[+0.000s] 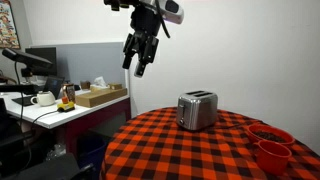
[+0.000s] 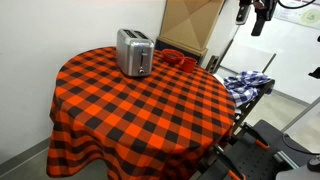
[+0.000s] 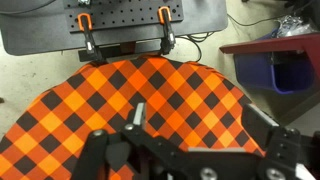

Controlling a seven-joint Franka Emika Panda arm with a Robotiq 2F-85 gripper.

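Observation:
High above the near left edge of the table, my gripper hangs with its fingers apart and nothing between them. The exterior view 2 shows the gripper at the top right, well away from everything on the table. A silver toaster stands upright on the checked cloth, its slots facing up; the same toaster is at the upper left in the other exterior view. Toward the right of the table are a red bowl with dark contents and a red cup.
A red and black checked cloth covers the round table, mostly clear. In the wrist view, a perforated metal plate with orange-handled clamps borders the cloth. A side desk holds a cardboard box and a white mug.

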